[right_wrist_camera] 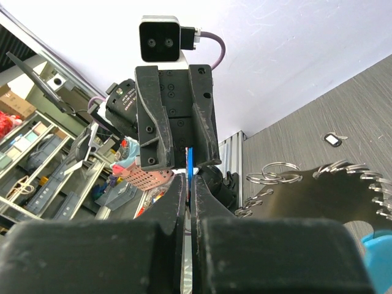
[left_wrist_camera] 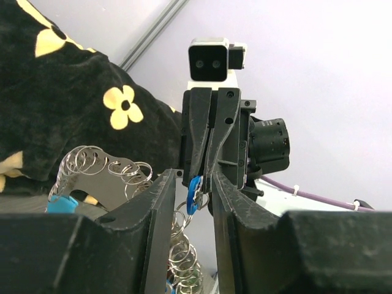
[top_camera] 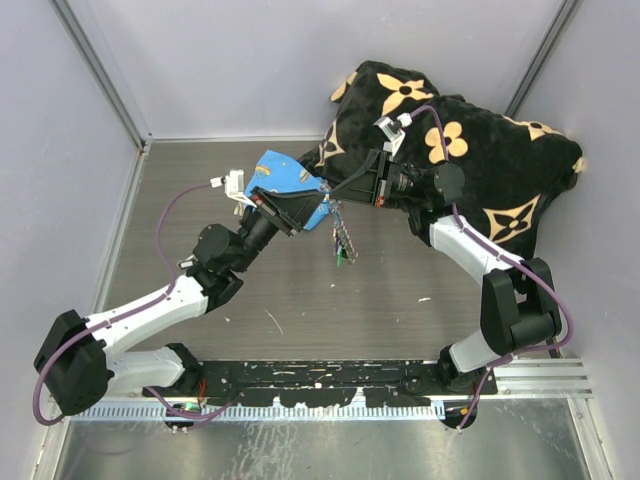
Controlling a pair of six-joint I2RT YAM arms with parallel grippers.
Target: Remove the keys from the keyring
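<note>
My right gripper [top_camera: 325, 190] is shut on a small flat blue piece [left_wrist_camera: 195, 195], perhaps a key; which kind it is I cannot tell. Metal rings hang just under it, joined to a long chain of rings [top_camera: 341, 232] that dangles down the middle. In the left wrist view, the chain's coils [left_wrist_camera: 184, 260] drop below the piece. My left gripper reaches in from the opposite side, fingers apart, the blue piece showing in their gap. Seen edge-on from the right wrist, that blue piece [right_wrist_camera: 190, 162] stands between the two grippers. Whether the left fingers touch it is unclear.
A blue patterned cloth [top_camera: 281, 172] lies behind the grippers. Dark flowered cushions [top_camera: 470, 150] fill the back right. A small fob [right_wrist_camera: 332, 139] with a ring lies on the surface. Bare tabletop [top_camera: 300, 310] spreads in front.
</note>
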